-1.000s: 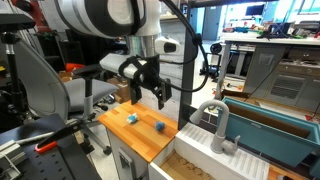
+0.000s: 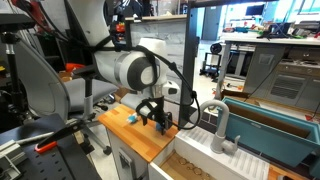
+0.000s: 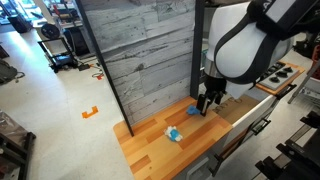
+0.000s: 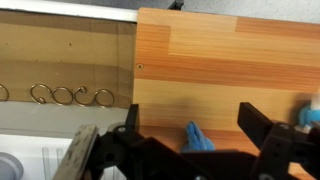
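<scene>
My gripper is open above the wooden counter (image 4: 200, 50), its two dark fingers spread wide and nothing held between them. Below the gap, a blue object (image 4: 196, 138) lies on the wood in the wrist view; exterior view 2 shows this blue piece (image 3: 194, 111) just left of the gripper (image 3: 203, 108). A second item, light blue and white (image 3: 173, 133), rests nearer the counter's end, and part of that blue-and-white item (image 4: 309, 112) shows at the wrist view's right edge.
Beside the counter is an open drawer (image 4: 65, 48) with several brass-coloured rings inside. A grey faucet (image 2: 222, 125) and a teal bin (image 2: 265, 135) stand to the right in exterior view 1. A grey wall panel (image 3: 160, 60) rises behind the counter.
The arm has come down steadily toward the counter over the last second, bringing the gripper close to the blue object. Both items on the wood appear unmoved.
</scene>
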